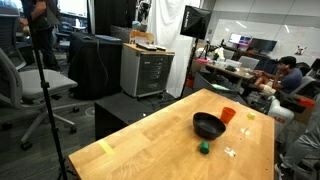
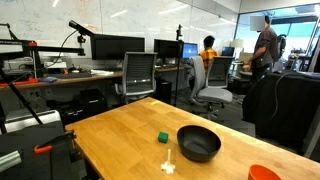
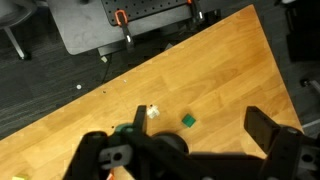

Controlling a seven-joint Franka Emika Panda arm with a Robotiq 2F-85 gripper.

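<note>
A black bowl [image 1: 209, 126] rests on the wooden table, with a small green block [image 1: 204, 147] on the bare wood near it. In exterior view 2 the same bowl [image 2: 198, 143] and green block [image 2: 163, 137] stand apart, and a small whitish piece [image 2: 168, 162] lies in front of them. An orange cup [image 1: 228, 114] is beyond the bowl. From high above, the wrist view shows my gripper open, its dark fingers wide apart. The green block [image 3: 188, 120] lies far below, and the bowl [image 3: 172, 142] is partly covered by the gripper.
The wooden table [image 1: 150, 145] is mostly bare, with a yellow strip [image 1: 105, 147] near one edge. Small pale bits [image 1: 230, 152] lie near the green block. A black box [image 1: 119, 112] stands beside the table.
</note>
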